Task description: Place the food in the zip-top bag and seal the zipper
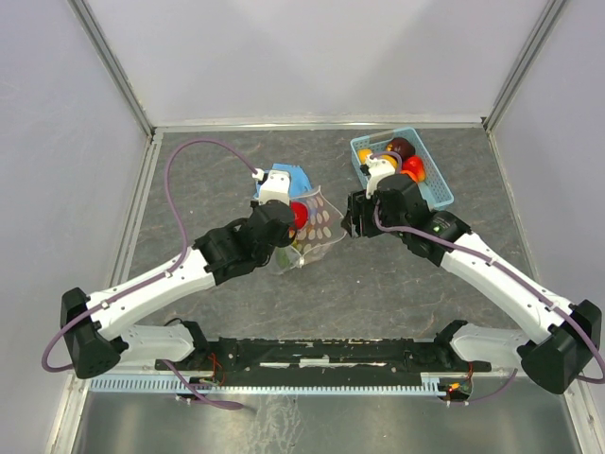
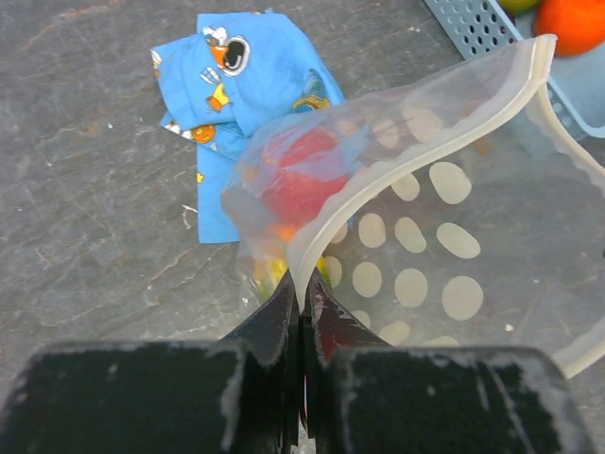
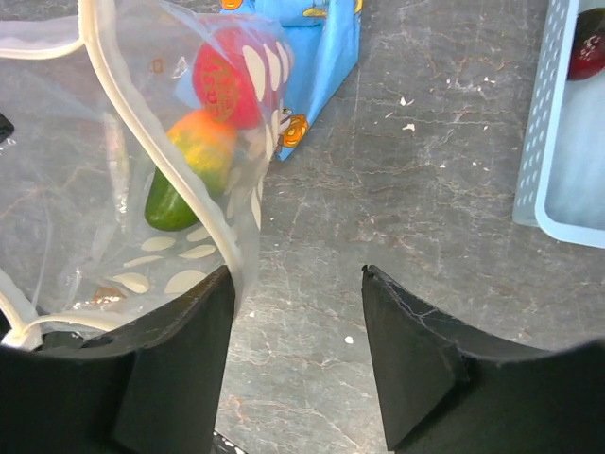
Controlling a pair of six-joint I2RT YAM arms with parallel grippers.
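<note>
A clear zip top bag (image 2: 411,284) with pale oval dots hangs with its mouth spread wide. Inside it lie a red round food (image 3: 227,85) and a yellow-to-green mango-like food (image 3: 194,165). My left gripper is shut on the bag's white zipper edge at one side of the mouth. Part open, my right gripper has a wide gap between its fingers; the bag's edge passes along its left finger (image 3: 194,322), and bare table shows in the gap.
A blue basket (image 1: 439,186) with several fruits stands at the back right, behind my right gripper. A blue printed cloth (image 2: 260,80) lies behind the bag. The grey table (image 1: 397,293) in front is clear.
</note>
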